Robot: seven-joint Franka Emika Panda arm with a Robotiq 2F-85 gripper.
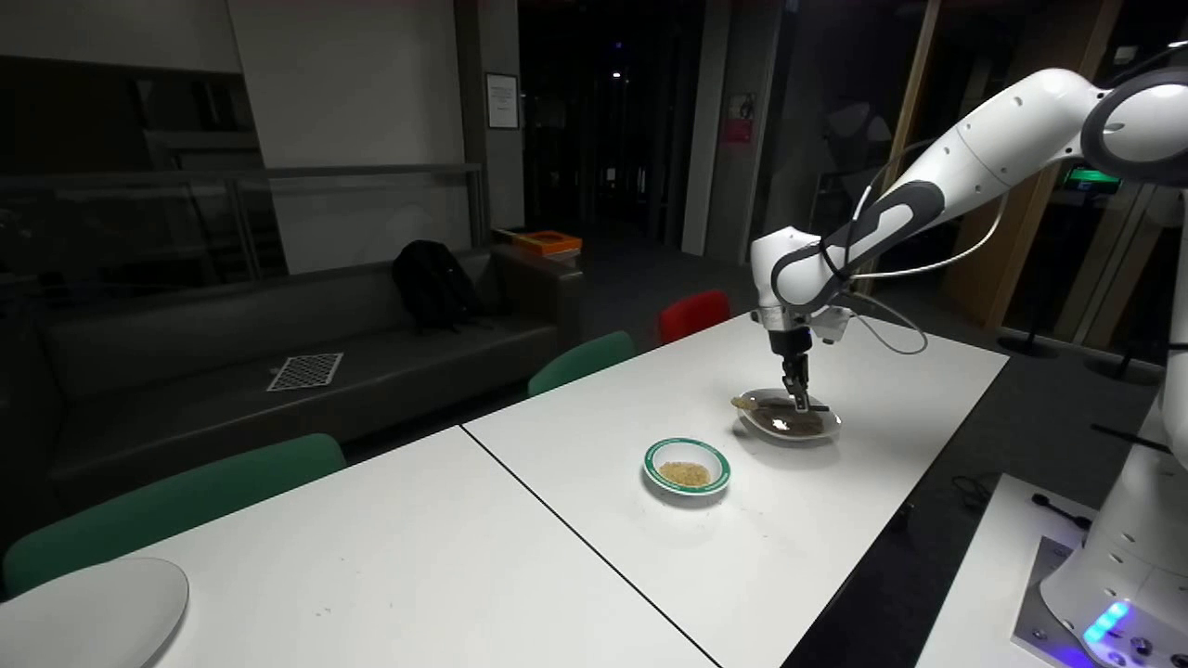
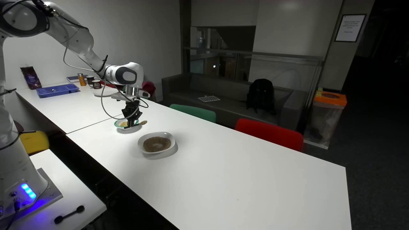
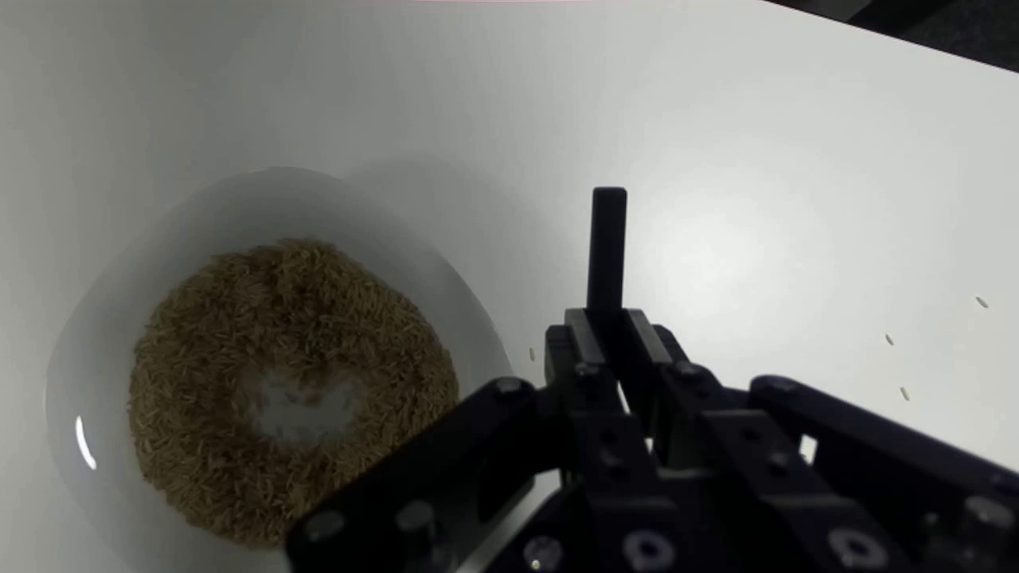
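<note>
My gripper is shut on a spoon by its dark handle (image 3: 607, 243), whose end sticks out past the fingers. In exterior view 2 the tan spoon head (image 2: 143, 122) points right, with the spoon held roughly level above the table; whether grains lie on it I cannot tell. The wrist view hides the head. Beside the gripper there is a white bowl (image 3: 420, 272) of brown rice (image 3: 205, 382), with a bare patch in its middle. A green-rimmed bowl (image 1: 652, 468) holds some pale grain (image 1: 684, 474); in exterior view 2 the gripper (image 2: 131, 124) partly covers it.
A few loose grains (image 3: 889, 339) lie on the white table (image 2: 249, 184). Its right part in exterior view 2 is clear. A white plate (image 1: 100, 612) and a blue tray (image 2: 58, 90) stand farther off. Chairs, one red (image 2: 268, 134), line the far edge.
</note>
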